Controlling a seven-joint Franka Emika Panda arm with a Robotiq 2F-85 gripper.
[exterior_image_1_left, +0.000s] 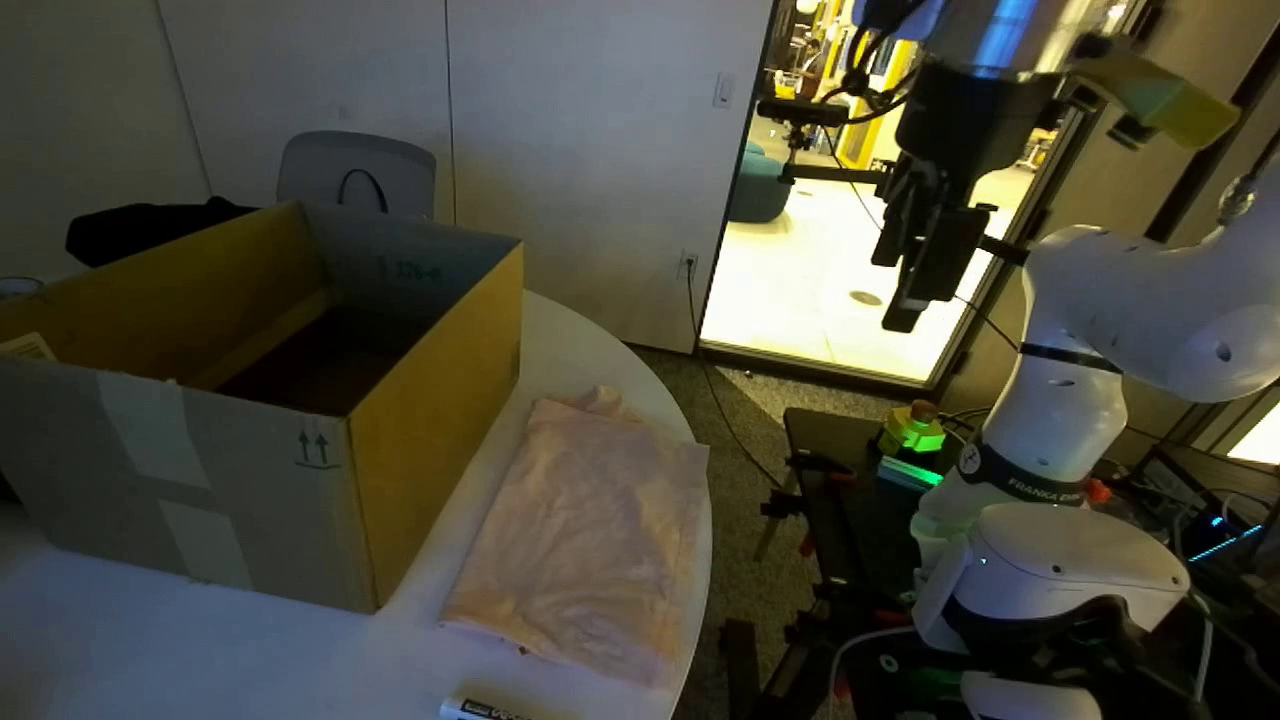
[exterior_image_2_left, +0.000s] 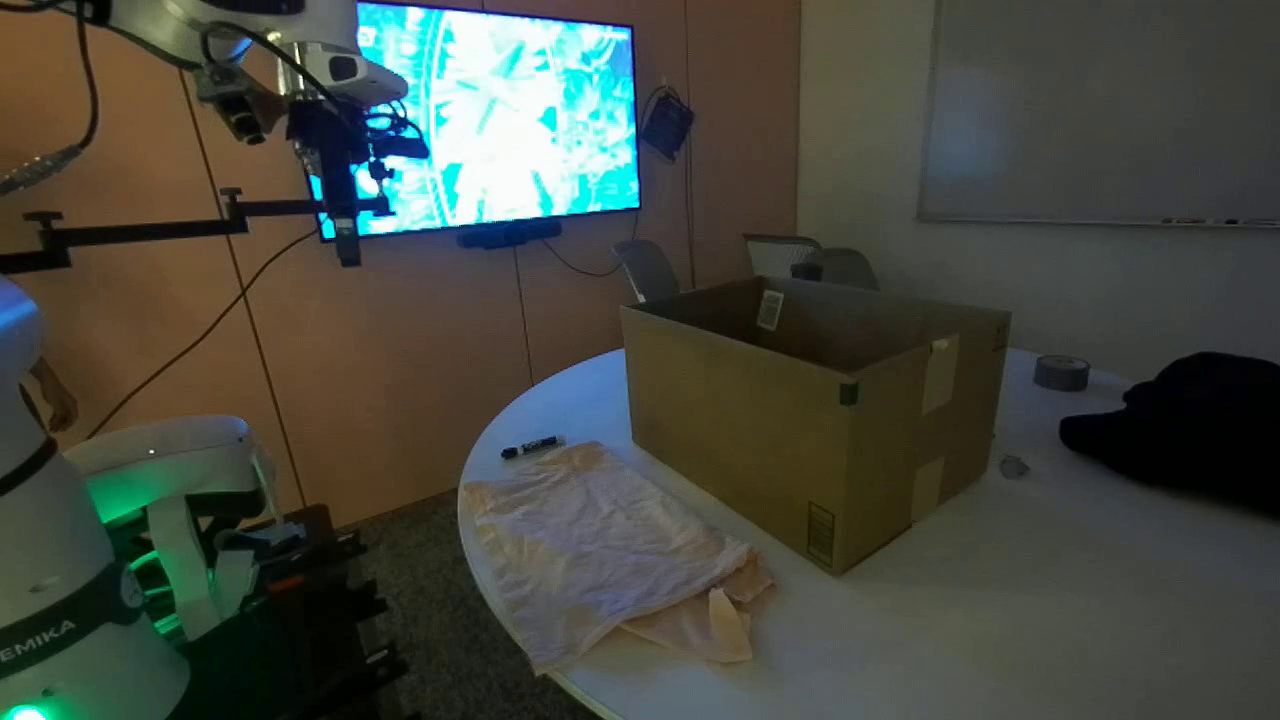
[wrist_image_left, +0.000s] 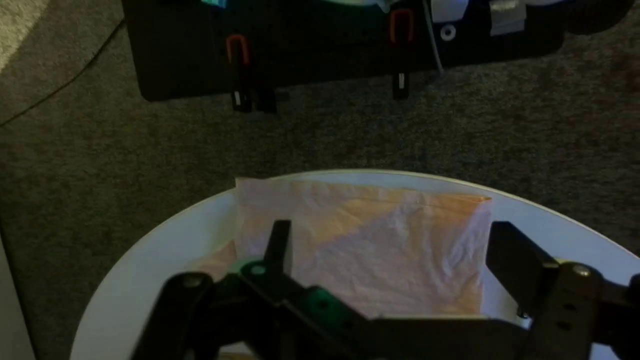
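A pale pink cloth (exterior_image_1_left: 588, 534) lies flat and wrinkled near the rim of the round white table (exterior_image_2_left: 960, 600). In the second exterior view one end of the cloth (exterior_image_2_left: 600, 552) shows loose folds on the side near the box. A large cardboard box (exterior_image_2_left: 744, 420), its top uncovered, stands beside it. High above the floor, well off the table, hangs my gripper (exterior_image_1_left: 902, 288). From the wrist view, the gripper is open with its fingers wide apart; the cloth (wrist_image_left: 366, 252) shows far below between them, untouched.
A marker (exterior_image_2_left: 531, 448) lies by the cloth on the table. Farther off are a roll of tape (exterior_image_2_left: 1062, 372) and a dark heap of fabric (exterior_image_2_left: 1188, 432). Carpeted floor (wrist_image_left: 336, 132) separates the table from the black robot stand (wrist_image_left: 324, 54).
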